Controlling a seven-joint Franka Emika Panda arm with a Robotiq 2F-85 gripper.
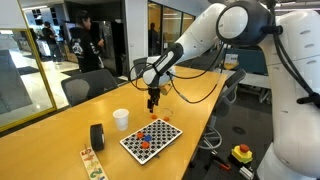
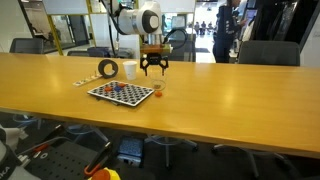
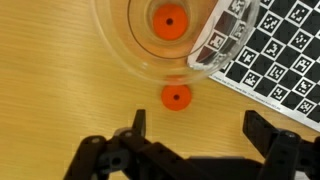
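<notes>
An orange-red disc [image 3: 176, 97] with a dark centre dot lies on the wooden table, just outside a clear round bowl [image 3: 130, 50]. A second orange-red disc [image 3: 170, 21] shows inside the bowl. My gripper is open above the table, with nothing between its fingers; the loose disc is ahead of the gap, left of its middle. In exterior view 1, the gripper [image 1: 154, 99] hangs over the table beyond the checkered board [image 1: 150, 142]. In exterior view 2, the loose disc [image 2: 158, 94] sits behind the bowl [image 2: 158, 83].
Blue and red pieces stand on the board. A white cup [image 1: 121, 118], a black ring [image 1: 97, 137] and a wooden strip [image 1: 92, 164] with small items are left of it. Right of the bowl, exterior view 2 shows a wide bare stretch of table [image 2: 240, 105].
</notes>
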